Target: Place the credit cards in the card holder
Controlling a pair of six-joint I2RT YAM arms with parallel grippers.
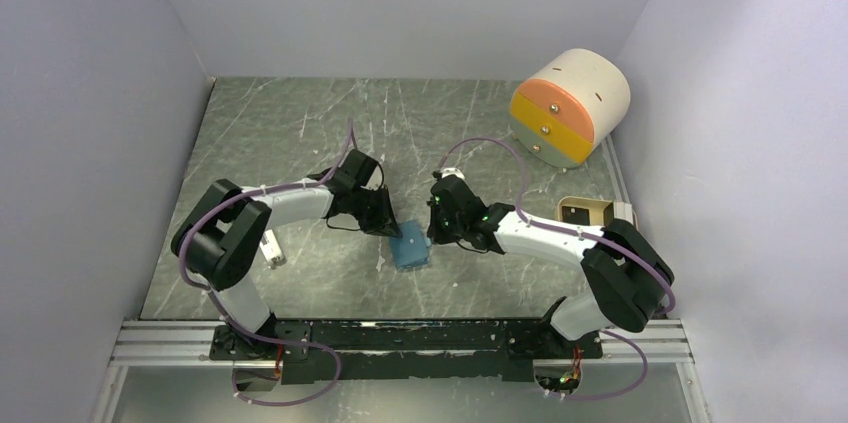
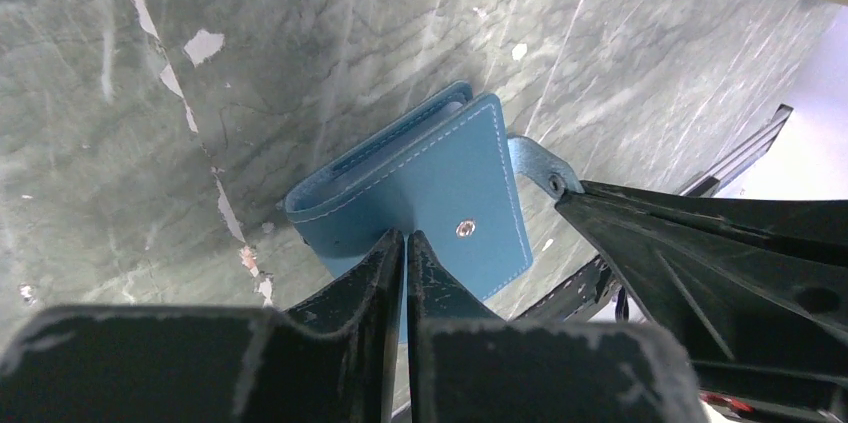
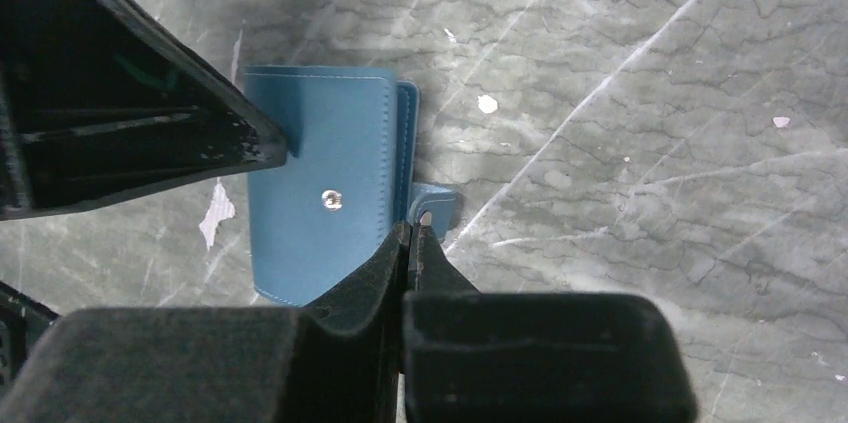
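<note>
The blue card holder lies on the grey table, its front cover lowered and showing a snap stud. In the left wrist view a gap shows between its layers along one edge. My left gripper is shut with its tips against the cover; whether any of the cover is between them I cannot tell. At the opposite edge, my right gripper is shut on the holder's small strap, whose end meets the fingertips. No card can be made out.
A small white item lies at the left beneath the left arm. At the back right stands a striped drawer cabinet. A tan box sits behind the right arm. The back middle of the table is clear.
</note>
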